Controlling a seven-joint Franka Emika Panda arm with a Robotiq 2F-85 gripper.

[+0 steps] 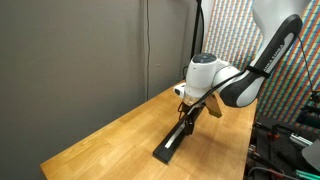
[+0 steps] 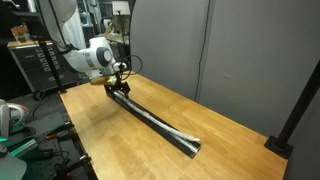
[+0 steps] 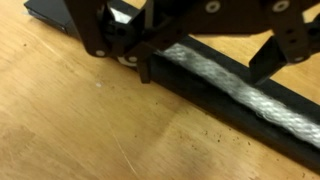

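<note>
A long black bar [image 1: 165, 150] lies flat on the wooden table, with a pale strip [image 3: 235, 87] running along its top. In the second exterior view the whole bar [image 2: 160, 126] stretches diagonally from under the arm to the middle right. My gripper [image 1: 187, 125] is low over the bar, toward its far part in the first exterior view, and covers some of it. In the wrist view the gripper stands open, its fingers [image 3: 262, 64] apart, with the bar passing beneath them. Whether the fingertips touch the bar cannot be told.
Bare table [image 1: 110, 140] spreads widely to the left of the bar. A grey partition [image 1: 75, 75] stands behind the table. A dark post on a base [image 2: 280, 145] is at the table's right edge in the second exterior view.
</note>
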